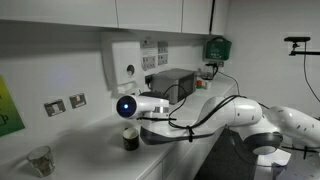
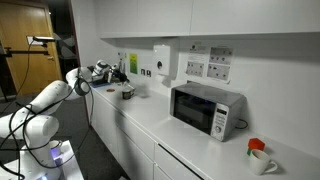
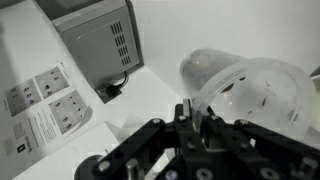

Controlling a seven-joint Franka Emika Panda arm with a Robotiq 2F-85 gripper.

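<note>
A clear, see-through container with a pale round rim [image 3: 250, 66] fills the right of the wrist view. My gripper is shut on the container at its rim. Its far side and base are hard to make out through the glare. In exterior view 1, the end of the arm [image 1: 127, 106] hangs just above a dark round pot [image 1: 130, 140] with a light top. The fingers and the container cannot be told clearly there. From exterior view 2, the same dark pot [image 2: 127, 95] appears small at the far end of the counter.
A clear glass [image 1: 40, 160] stands at the counter's near left. Behind the arm is a microwave [image 2: 207, 111]. A white mug [image 2: 260, 161] and a red cup [image 2: 257, 145] sit far along. Much of the counter [image 2: 185, 150] before the microwave is bare.
</note>
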